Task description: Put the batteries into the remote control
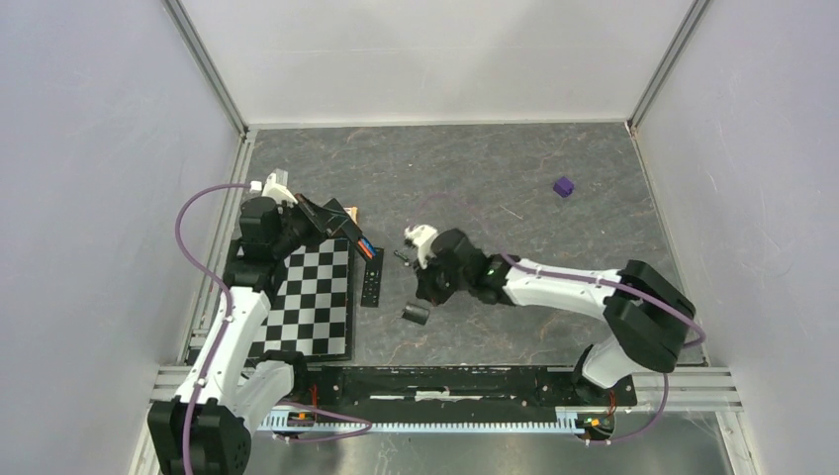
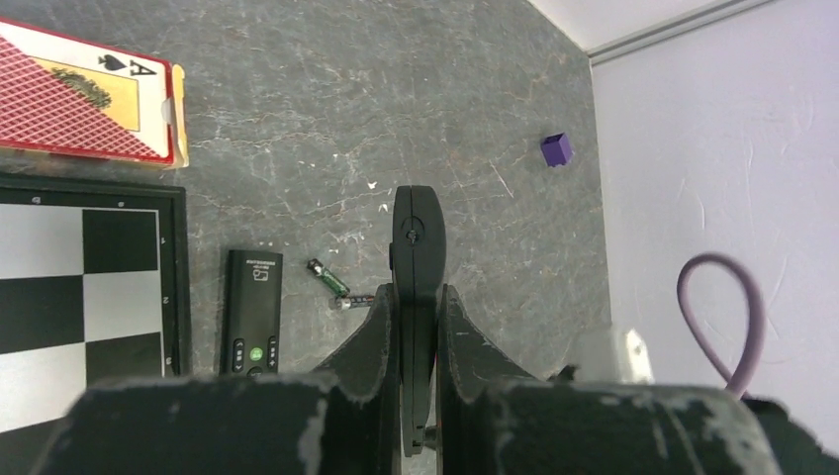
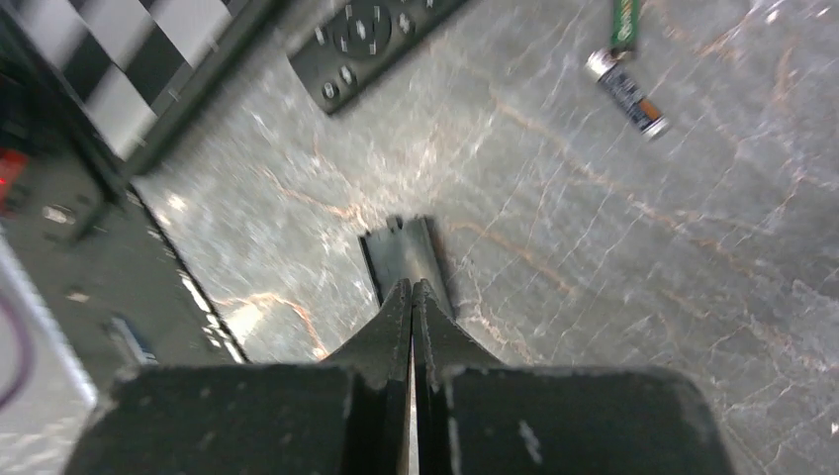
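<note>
My left gripper is shut on a black remote (image 2: 416, 218), held edge-on in its wrist view and tilted above the table in the top view (image 1: 351, 229). My right gripper is shut, with nothing seen between its fingertips. In its view a loose battery cover (image 3: 401, 257) lies on the table beyond the tips, with a green battery (image 3: 624, 22) and a dark silver-ended battery (image 3: 625, 91) farther off. A second black remote (image 2: 252, 307) lies beside the chessboard.
The chessboard (image 1: 312, 327) fills the table's left, with a card box (image 2: 84, 94) behind it. A purple cube (image 1: 563, 186) lies at the back right. The middle and right of the table are mostly clear.
</note>
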